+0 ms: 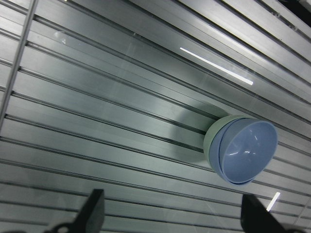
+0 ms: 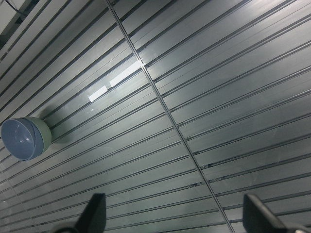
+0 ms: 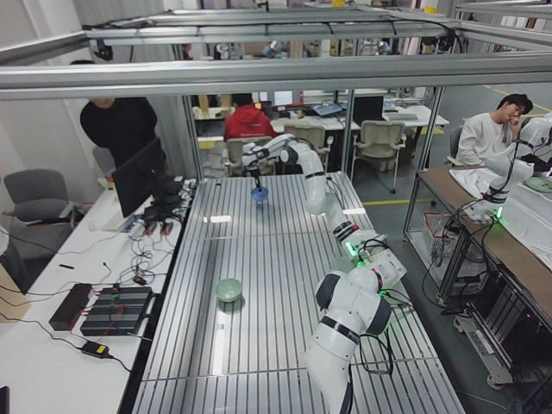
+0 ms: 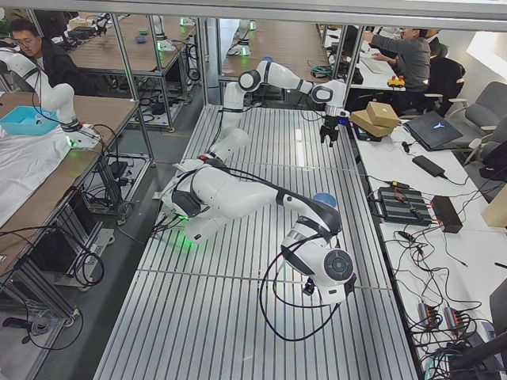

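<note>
In the camera left view, a green bowl (image 3: 228, 289) sits mid-table and a blue bowl (image 3: 260, 195) is at the far end, beneath one arm's gripper. The camera right view shows a blue bowl (image 4: 325, 198) partly behind the near arm. Both wrist views show blue bowls (image 1: 248, 150) (image 2: 18, 138) nested with a green bowl (image 1: 211, 136) (image 2: 42, 131). My left gripper has widely separated fingers, nothing between them, with the bowls ahead to its right. My right gripper also stands open and empty, the bowls at the left edge of its view.
The slatted metal table (image 3: 207, 345) is largely clear. A side desk (image 4: 420, 261) holds electronics, cables and boxes. Aluminium frame bars (image 3: 276, 73) span overhead, and people are around the surrounding desks.
</note>
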